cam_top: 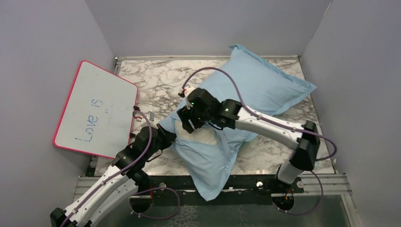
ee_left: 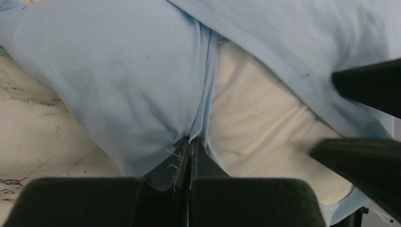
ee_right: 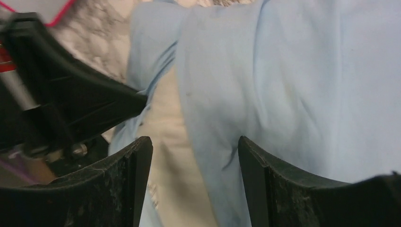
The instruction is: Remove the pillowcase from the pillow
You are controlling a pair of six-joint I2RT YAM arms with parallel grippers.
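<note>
The light blue pillowcase (cam_top: 255,85) lies diagonally on the table, its lower part draped over the front edge. A band of cream pillow (cam_top: 198,136) shows through the opening at its lower middle. My left gripper is shut on gathered blue fabric at the opening's left side. My right gripper (cam_top: 187,120) hangs open over the opening, close beside the left one. In the right wrist view, cream pillow (ee_right: 161,123) and blue cloth lie below its fingers. Its fingers also show at the right of the left wrist view.
A whiteboard (cam_top: 94,109) with a red rim leans at the left. The marble table (cam_top: 156,80) is bare at the back left. Grey walls enclose the sides and back.
</note>
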